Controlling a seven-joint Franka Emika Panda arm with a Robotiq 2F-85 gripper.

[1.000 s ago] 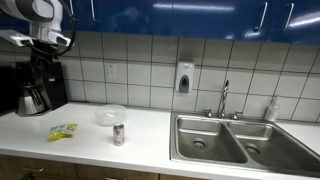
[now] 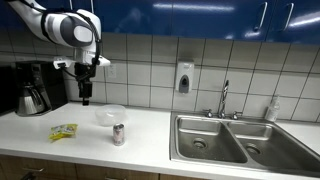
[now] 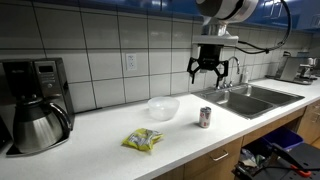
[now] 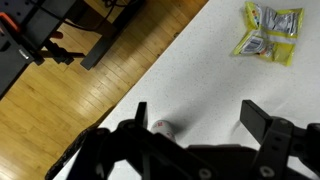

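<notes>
High over the white counter (image 2: 155,145), my gripper (image 2: 85,101) points down and is open, with nothing between its fingers. A silver can (image 2: 118,135) stands upright on the counter to the right; the wrist view catches its top (image 4: 162,129) between and below the fingertips, well apart from them. Behind the can sits a clear, shallow bowl (image 2: 112,117). A yellow-green packet (image 2: 63,132) lies flat at the left and shows in the wrist view's upper right (image 4: 270,32).
A coffee maker (image 3: 38,105) with a steel carafe occupies the counter's left end. On the right are a double sink (image 2: 240,142) and a faucet (image 2: 223,100). Blue cabinets (image 2: 215,18) hang overhead. Counter between can and sink is clear.
Over the last second my arm has swung right and the gripper has come lower, from above the coffee maker towards the bowl and can. The counter objects have not moved.
</notes>
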